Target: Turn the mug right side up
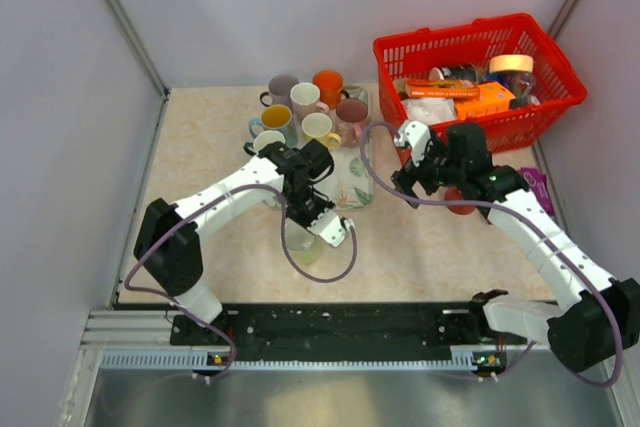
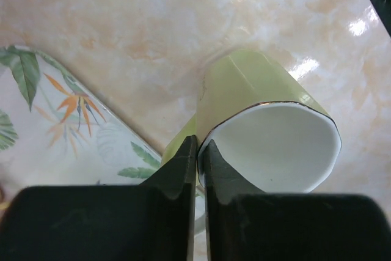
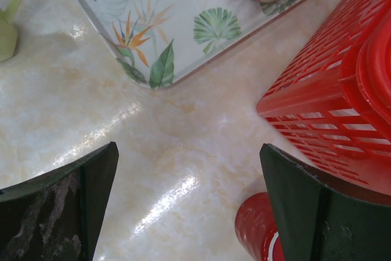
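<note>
The pale green mug (image 2: 244,87) leans at a tilt in the left wrist view, its white inside facing the camera and its base towards the top. Between the nearly closed fingertips of my left gripper runs the mug's rim, beside the handle. From above, that arm covers part of the mug (image 1: 303,256); whether its base touches the table cannot be seen. My right gripper is wide open over bare table, with nothing between its fingers.
Behind the mug lies a leaf-patterned tray (image 1: 352,185) bearing several mugs, among them a yellow mug (image 1: 318,127). A full red basket (image 1: 545,97) fills the back right, with a red object (image 3: 256,221) near it. The front right table is clear.
</note>
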